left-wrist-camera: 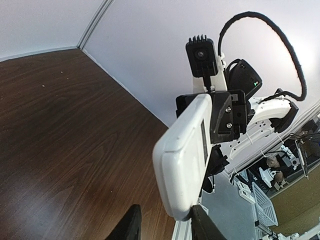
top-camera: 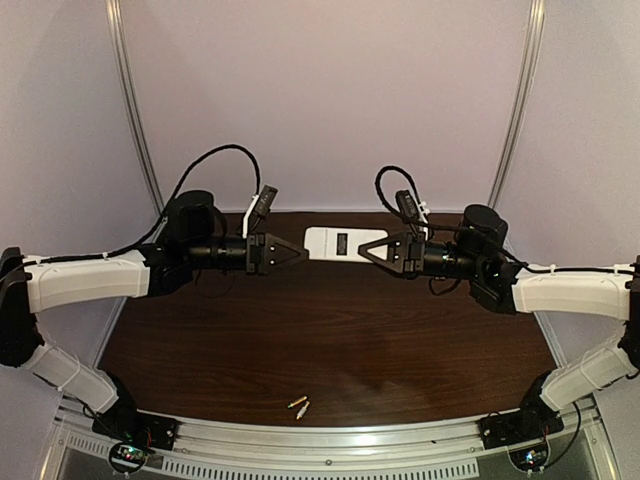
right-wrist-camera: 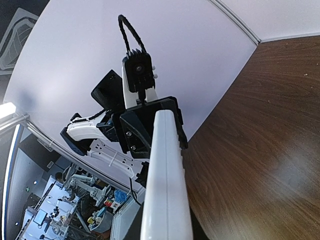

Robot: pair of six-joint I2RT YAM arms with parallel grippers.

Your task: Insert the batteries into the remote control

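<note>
A white remote control [top-camera: 327,243] with a dark window hangs level between the arms in the top view. My right gripper [top-camera: 367,252] is shut on its right end. My left gripper [top-camera: 304,254] is just off the other end, its fingers part open with nothing seen held; in the left wrist view the remote [left-wrist-camera: 175,160] stands just beyond those fingertips. In the right wrist view the remote [right-wrist-camera: 165,180] fills the lower middle. Two small batteries [top-camera: 298,402] lie near the table's front edge.
The dark wooden table [top-camera: 330,340] is otherwise clear. Pale walls surround it at the back and sides, and a metal rail [top-camera: 330,433] runs along the front edge.
</note>
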